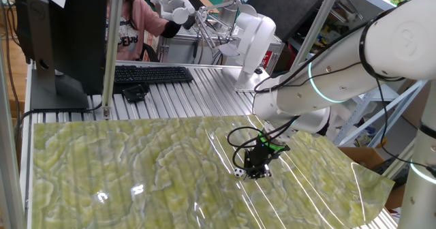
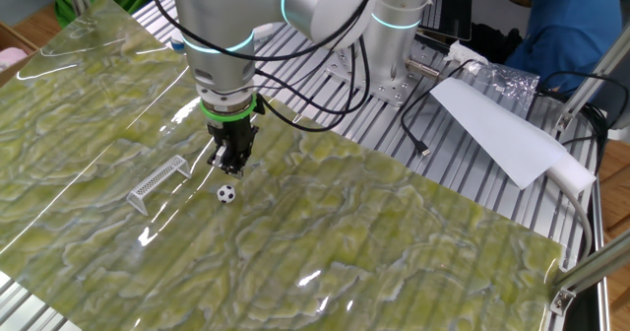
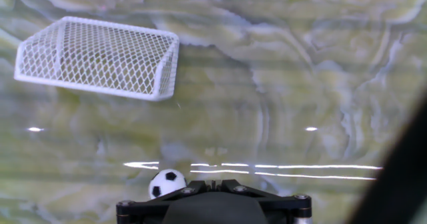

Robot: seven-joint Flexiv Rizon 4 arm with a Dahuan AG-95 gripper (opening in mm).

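Observation:
A small black-and-white ball (image 2: 225, 194) rests on the green marbled sheet, just in front of my gripper (image 2: 236, 171) in exterior view 2. From the wrist, the ball (image 3: 167, 183) lies immediately left of my gripper, its lower right edge covered by a black finger. The fingertips are together, and nothing shows between them. Whether finger and ball touch, I cannot tell. A white goal with a mesh net (image 3: 100, 57) stands apart at the upper left of the wrist view. Exterior view 1 has the ball (image 1: 238, 172) beside my gripper (image 1: 257, 173); the goal is not clear there.
The marbled sheet (image 1: 122, 168) is bare across its left part in exterior view 1. Behind it are a keyboard (image 1: 153, 74) and a monitor (image 1: 58, 45). White paper (image 2: 497, 129) lies on the slatted table in exterior view 2. Loose cables hang around the arm.

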